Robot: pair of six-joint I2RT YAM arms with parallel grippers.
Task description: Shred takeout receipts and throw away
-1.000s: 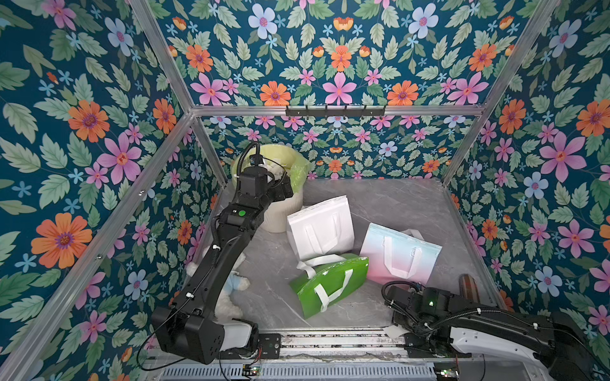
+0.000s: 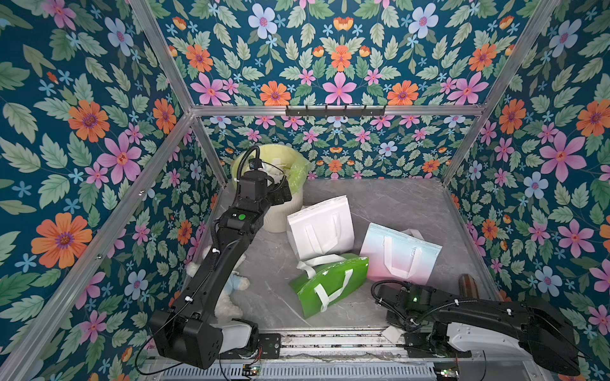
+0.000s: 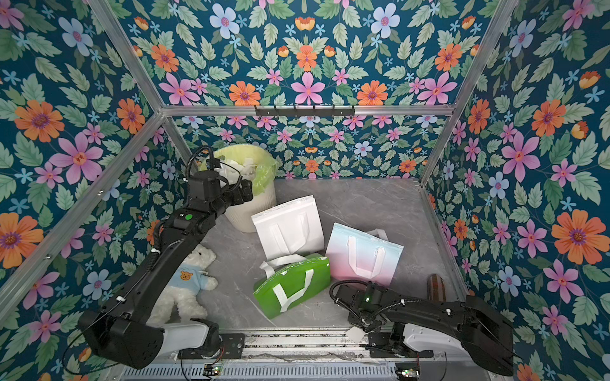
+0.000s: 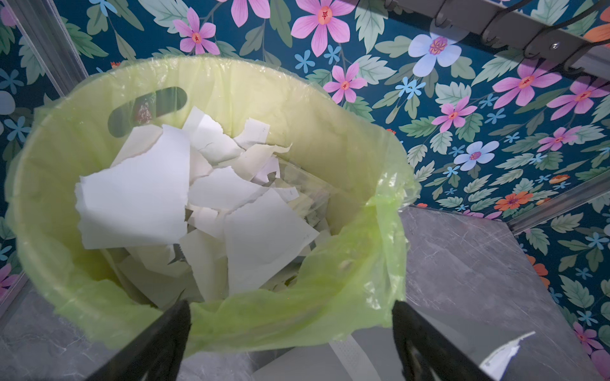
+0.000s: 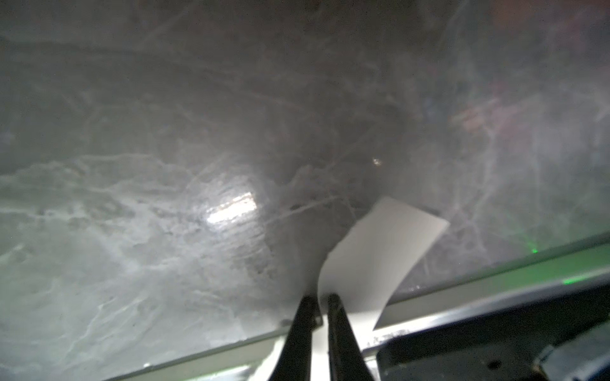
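A small white paper scrap (image 5: 387, 254) lies at the front edge of the grey floor. My right gripper is over it with only a narrow gap between its fingertips. White paper shows in that gap, but whether it is pinched is unclear. Above the near rim of the bin (image 4: 362, 273), lined with a yellow-green bag, my left gripper stands wide open and empty. Torn white paper pieces (image 4: 270, 238) are heaped inside the bin. In the top left view, the scrap (image 2: 392, 334) shows beside the right arm.
A white bag (image 2: 321, 225), a green bag (image 2: 333, 282) and a pink-blue bag (image 2: 400, 254) stand between the arms. A white teddy bear (image 3: 184, 285) sits beside the left arm. A brown object (image 3: 436, 287) lies at right. Floor at the back right is clear.
The right arm has shifted left and its elbow has swung inward, bringing its wrist closer to the paper scrap. The left arm is almost unmoved over the bin.
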